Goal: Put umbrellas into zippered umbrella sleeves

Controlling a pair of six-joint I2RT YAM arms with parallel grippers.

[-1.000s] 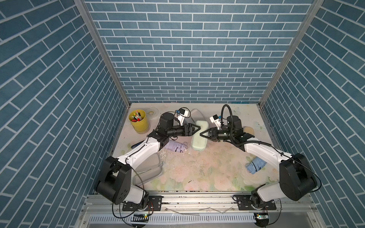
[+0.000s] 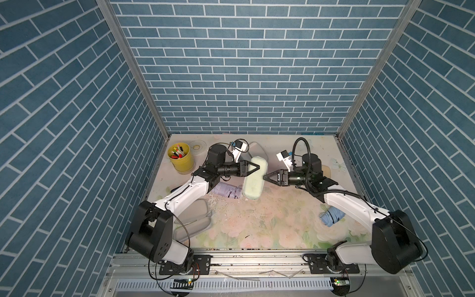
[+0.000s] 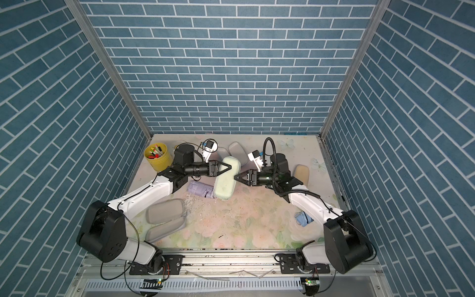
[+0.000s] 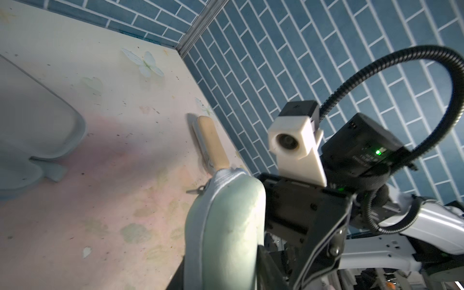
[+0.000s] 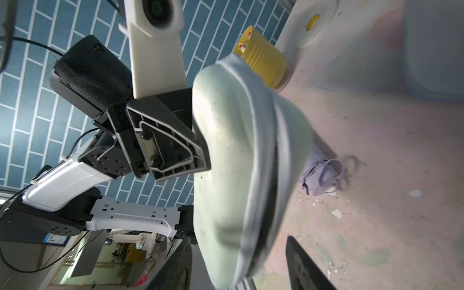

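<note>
A pale green zippered sleeve [image 2: 254, 184] hangs upright above the middle of the table, with my left gripper [image 2: 253, 168] shut on its upper part. My right gripper [image 2: 269, 177] stands open at the sleeve's right edge; in the right wrist view its fingers [image 5: 309, 270] are spread below the sleeve [image 5: 227, 159]. Whether they touch it cannot be told. The grey zipper edge [image 5: 263, 125] runs down the sleeve's side, with a dark gap showing low along it. A lilac umbrella [image 2: 227, 190] lies on the table behind and left of the sleeve. A blue umbrella [image 2: 332, 216] lies at the front right.
Grey sleeves [image 3: 164, 210] lie at the front left, another grey sleeve [image 3: 238, 150] at the back. A beige sleeve [image 3: 300, 175] rests by the right side. The yellow bucket [image 2: 181, 159] of pens stands back left. Front centre of the table is clear.
My right gripper has moved to the right and slightly down. The sleeve's lower end has swung a little left and down. My left arm barely moved.
</note>
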